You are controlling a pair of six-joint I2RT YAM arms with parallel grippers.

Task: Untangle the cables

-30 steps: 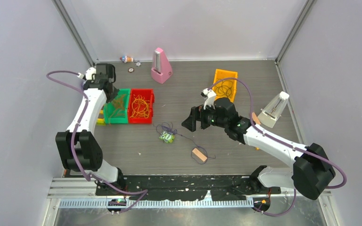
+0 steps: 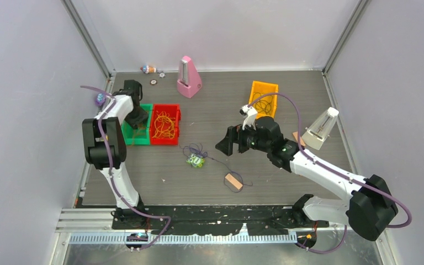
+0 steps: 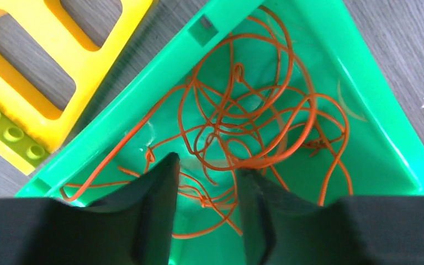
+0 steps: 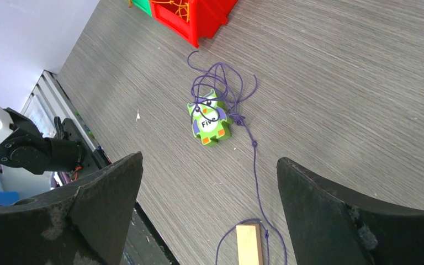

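Observation:
Tangled orange cables [image 3: 237, 130] lie in the green bin [image 3: 359, 72], with several loops and small knots. Over them my left gripper is partly open. An orange loop passes close to its right fingertip; nothing is clearly clasped. On the table, a purple cable [image 4: 255, 171] is bunched over a green owl-like toy [image 4: 211, 124] and runs on to a wooden block [image 4: 249, 245]. My right gripper stands wide open and empty above the table. Yellow-orange cables [image 2: 164, 126] fill the red bin [image 2: 178, 116], and a yellow bin [image 2: 274, 88] holds another cable [image 2: 262, 103].
A yellow toy piece [image 3: 83, 63] lies against the green bin's outer side. The pink metronome [image 2: 190, 83] stands at the back, a white one [image 2: 321, 128] at the right. Mid-table is largely free to the right of the red bin.
My left gripper has moved right and toward the front, from the green bin's back left corner to over the bin. The right arm has shifted only slightly. The cables look unchanged.

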